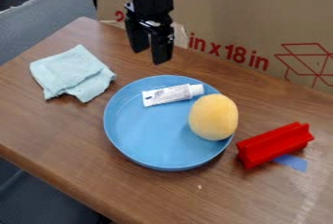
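Observation:
My black gripper (150, 45) is raised at the top centre, open, above and behind a blue plate (143, 135). On the plate lie a white tube (166, 94) at the back and a yellow rounded object (212, 117) on the right. A folded light-blue cloth (72, 73) lies left of the plate. A red object (274, 144) lies to the right of the plate.
A cardboard box (267, 18) stands behind the wooden table (130, 194). The table's left edge drops away at the lower left. Bare wood shows in front of the plate.

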